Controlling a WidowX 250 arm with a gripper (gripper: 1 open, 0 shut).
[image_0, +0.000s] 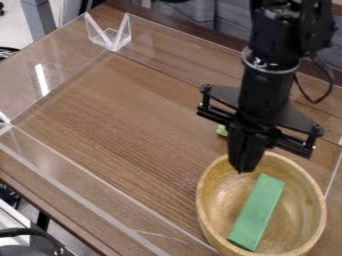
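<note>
My black gripper (246, 160) points down over the upper rim of a round tan bowl (214, 220) at the lower right; its fingers are close together and shut, with nothing visible between them. A flat green rectangular block (257, 210) lies inside the bowl. A small green item (223, 130) is partly hidden behind the gripper.
The wooden table (107, 140) is mostly clear to the left. A clear plastic holder (110, 32) stands at the back left. The table's edge runs along the lower left, and a wall is at the back right.
</note>
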